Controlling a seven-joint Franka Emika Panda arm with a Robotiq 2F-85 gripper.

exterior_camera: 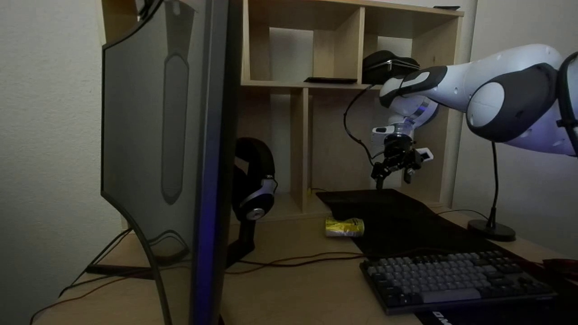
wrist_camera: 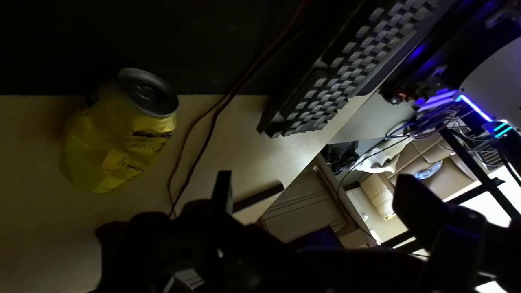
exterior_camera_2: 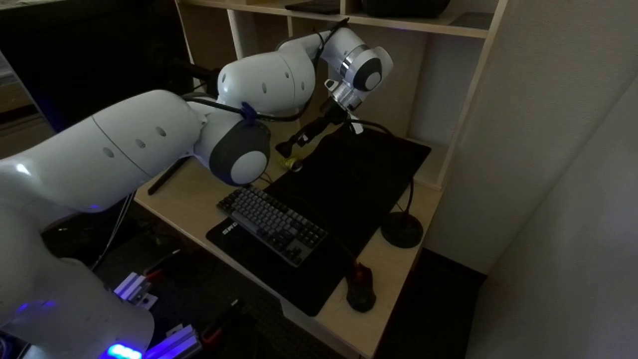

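A yellow can (exterior_camera: 344, 227) lies on its side on the desk, beside the edge of the black desk mat (exterior_camera: 387, 216). My gripper (exterior_camera: 393, 180) hangs in the air above the mat, to the right of the can and higher. In the wrist view the two fingers of the gripper stand wide apart, open, with nothing held between them. There the can (wrist_camera: 117, 136) shows whole at the left, outside the fingers, its grey end facing up and right.
A keyboard (exterior_camera: 455, 279) sits on the near part of the mat, and cables (exterior_camera: 303, 261) cross the desk close to the can. The monitor (exterior_camera: 216, 162), headphones (exterior_camera: 257, 178), lamp base (exterior_camera_2: 401, 230) and mouse (exterior_camera_2: 360, 288) also stand around. Shelving (exterior_camera: 300, 135) rises behind.
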